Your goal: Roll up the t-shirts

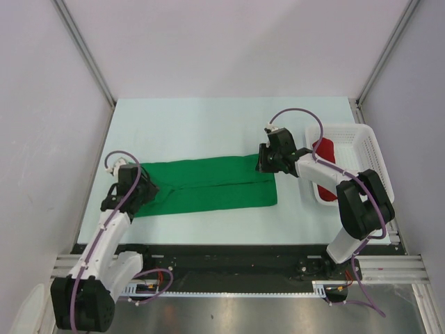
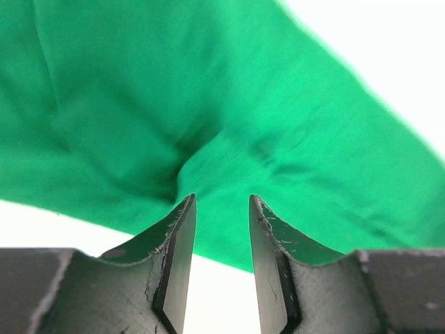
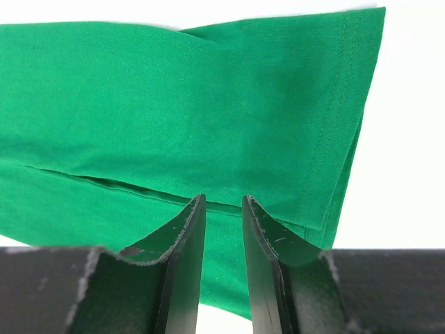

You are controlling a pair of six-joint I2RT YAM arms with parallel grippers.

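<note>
A green t-shirt (image 1: 215, 200) lies as a long strip across the table, its upper layer folded down so that a lower band shows along the front. At its left end, my left gripper (image 1: 154, 189) is above the cloth, fingers parted; the arm hides part of that end. Soft creases and a raised fold of the shirt (image 2: 229, 156) show ahead of the left gripper, slightly blurred. Over the shirt's right end, my right gripper (image 1: 261, 169) also has its fingers apart. Below it the cloth (image 3: 208, 104) is fairly smooth, with a stitched hem at the right edge.
A white basket (image 1: 365, 149) stands at the right, with red cloth (image 1: 325, 188) in it, close beside my right arm. White table (image 1: 229, 125) is clear behind the shirt, and a narrow bare strip runs along the front.
</note>
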